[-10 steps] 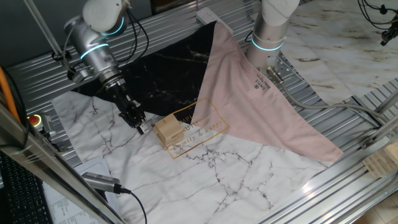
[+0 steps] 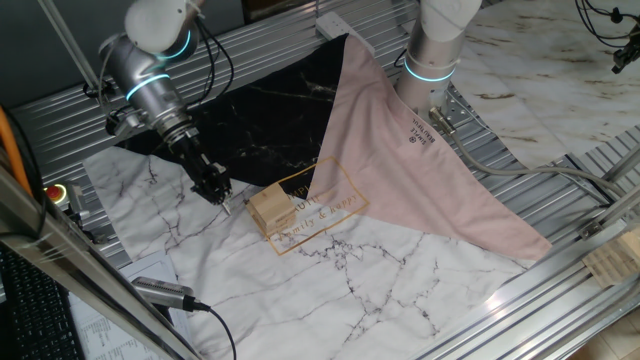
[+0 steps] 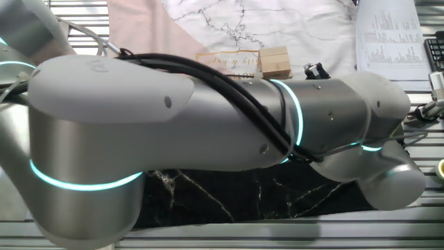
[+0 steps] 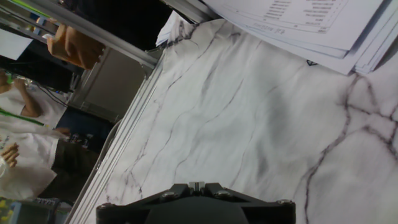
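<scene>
A light tan box-shaped block rests on the marble-patterned cloth, beside the cloth's gold-lettered frame. In exterior view 1 my gripper hangs over the white part of the cloth, left of the block and apart from it. The wrist view shows its fingertips together at the bottom edge, with nothing visible between them. No block appears in that view, only white cloth, paper sheets, a metal rail and people in the background. From exterior view 2, the block shows just beyond my arm, while most of the gripper is hidden behind the arm.
Paper sheets lie at the cloth's edge, near a keyboard. A metal post and a cabled grey device stand at the left front. Another tan piece sits at the far right. The front of the cloth is clear.
My arm and gripper have shifted slightly to the left in exterior view 1. The block and cloth have stayed in place.
</scene>
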